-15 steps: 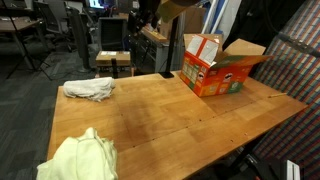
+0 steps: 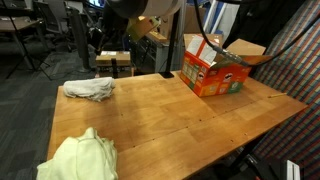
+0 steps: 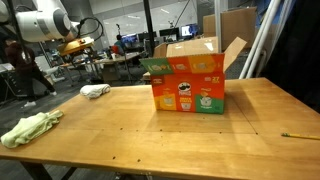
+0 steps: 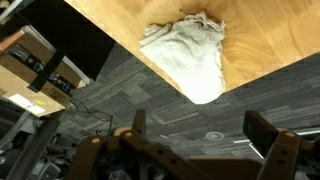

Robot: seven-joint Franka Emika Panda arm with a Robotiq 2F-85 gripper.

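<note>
A rolled white towel (image 2: 90, 88) lies near the far left edge of the wooden table, and it also shows in the second exterior view as the small white towel (image 3: 95, 90). In the wrist view a crumpled whitish cloth (image 4: 192, 52) sits at the table edge. Closer to the front left corner rests a pale yellow-green cloth (image 2: 78, 158), which looks greener in the other exterior view. My gripper hangs well above the table with its fingers spread wide. Only air is between its fingers, clear of the cloths.
An open red-orange cardboard box (image 3: 188, 85) stands upright with raised flaps. A pencil-like stick (image 3: 300, 136) lies at the table's right side. Mid-table, the wooden surface (image 2: 165, 115) is bare. Beyond the edge is grey carpet (image 4: 200, 125).
My arm has come lower in the first exterior view, its gripper also shifting a little to the left. Both cloths and the box have stayed where they were.
</note>
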